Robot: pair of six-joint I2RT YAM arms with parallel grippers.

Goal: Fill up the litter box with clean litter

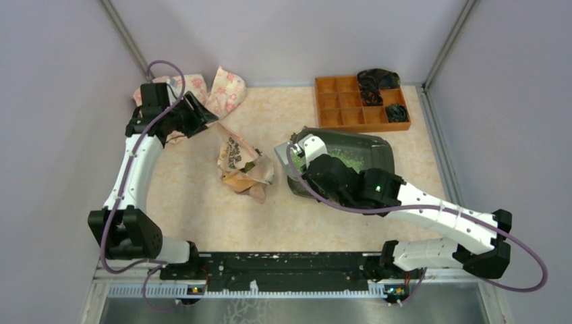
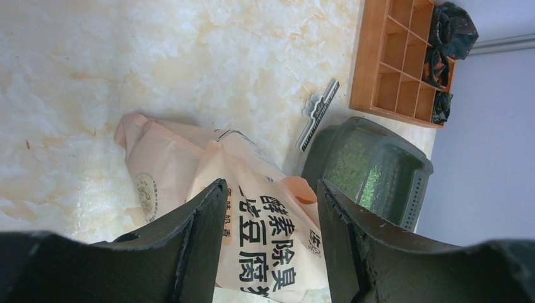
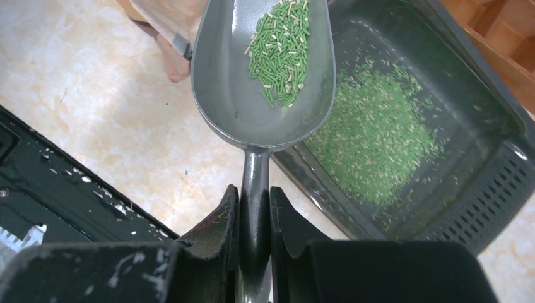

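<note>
A paper litter bag [image 1: 239, 162] with printed characters [image 2: 265, 246] stands left of centre; my left gripper [image 1: 210, 119] is at its raised top edge, fingers apart in the left wrist view, and whether they pinch paper I cannot tell. My right gripper is shut on the handle of a grey scoop [image 3: 221, 82], which holds green litter pellets [image 3: 277, 57] and hangs over the left side of the dark green litter box [image 1: 371, 152]. The box has a layer of green litter [image 3: 372, 126] on its floor.
An orange compartment tray [image 1: 330, 101] with black bags [image 1: 378, 84] stands at the back right. Floral cloths [image 1: 226, 91] lie at the back left. The front of the table is mostly clear.
</note>
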